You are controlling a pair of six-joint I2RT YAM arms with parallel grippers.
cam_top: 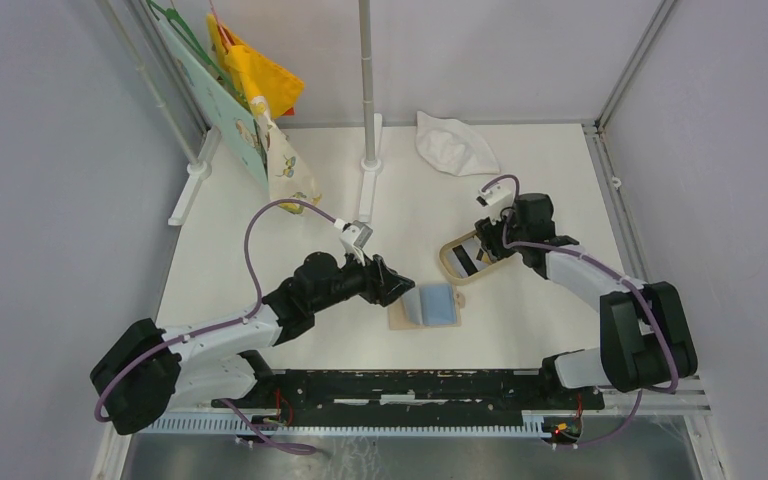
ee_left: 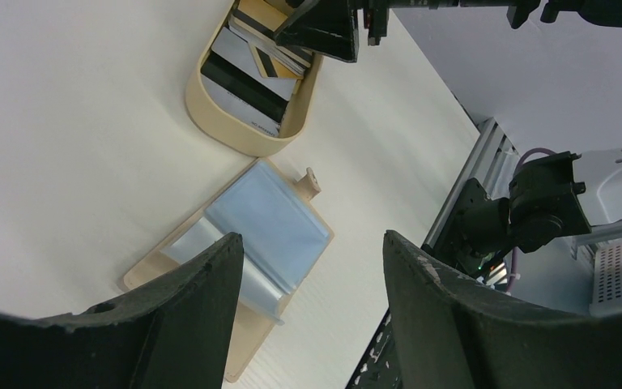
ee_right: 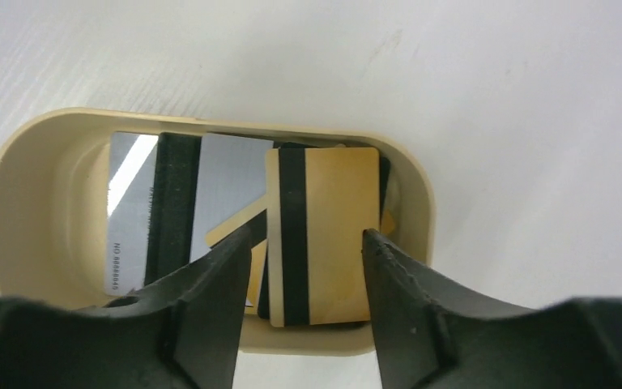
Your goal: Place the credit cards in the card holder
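Gold and silver cards with black stripes lie piled in a beige oval tray (cam_top: 448,272). On top in the right wrist view is a gold card (ee_right: 342,235); a silver card (ee_right: 129,219) lies at the tray's left end. My right gripper is over the near side of the gold card, its fingers apart, one to each side. Whether they touch the card cannot be told. The card holder (ee_left: 271,215), tan with blue and clear sleeves, lies unfolded on the table. Above it my left gripper stands open and empty.
A white cloth (cam_top: 455,145) lies at the back of the table. Cloths hang at the back left, and a white stand foot (cam_top: 369,190) rests behind my left arm. The table right of the card holder is bare.
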